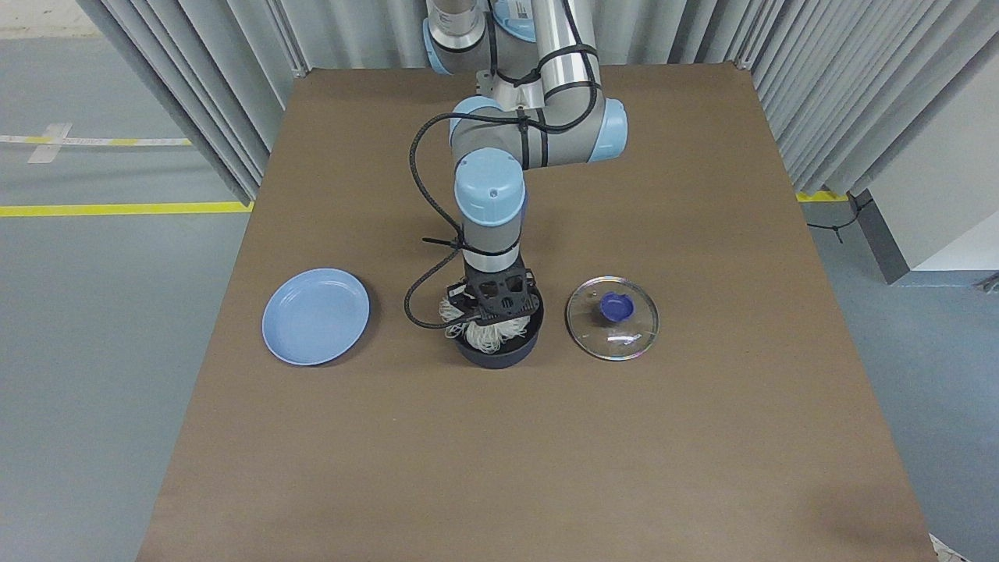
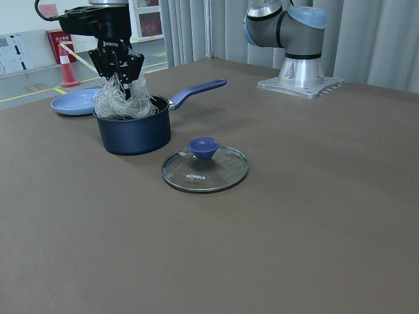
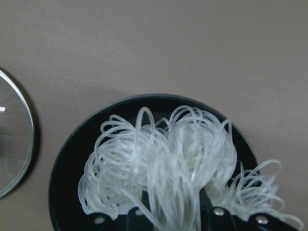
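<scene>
My gripper points down into the dark saucepan, with white noodles bunched at its fingertips and filling much of the pot, some strands spilling over the right rim in the wrist view. Whether the fingers are closed on the noodles is hidden by the strands. The pot's blue handle points back. The blue plate lies empty to the left in the front view.
A glass lid with a blue knob lies just right of the pot. The brown table is clear in front and around these things.
</scene>
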